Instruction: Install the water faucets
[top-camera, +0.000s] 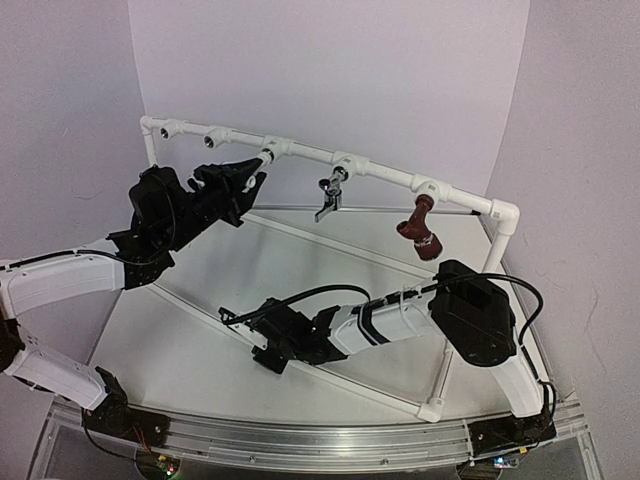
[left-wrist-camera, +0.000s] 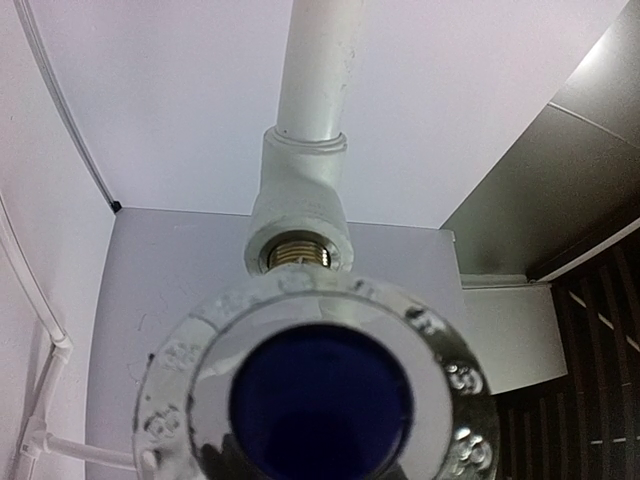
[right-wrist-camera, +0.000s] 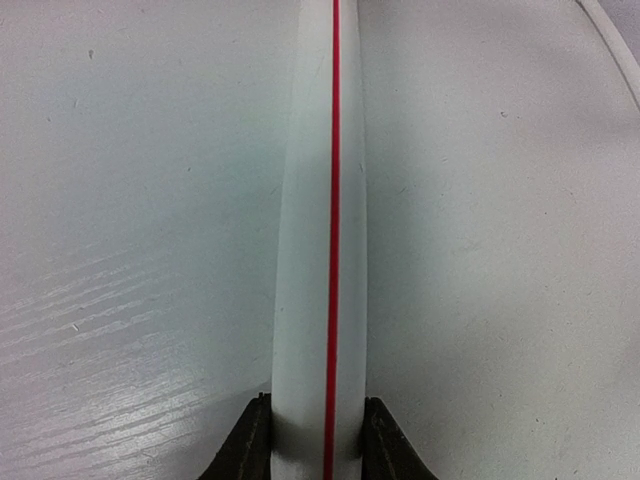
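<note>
At the middle tee of the upper pipe, my left gripper is shut on a white faucet. The left wrist view shows its round face with a dark blue centre, hiding most of the fingers. Brass thread shows in the tee's mouth just behind it; how deep the faucet sits cannot be told. A metal tap and a reddish-brown faucet hang from the tees to the right. Low down, my right gripper is shut on the frame's lower white pipe, marked by a red stripe.
Two tees left of the middle have empty openings. The white pipe frame stands over a white board. A metal rail runs along the front, and walls close in both sides. Space between upper and lower pipes is mostly clear.
</note>
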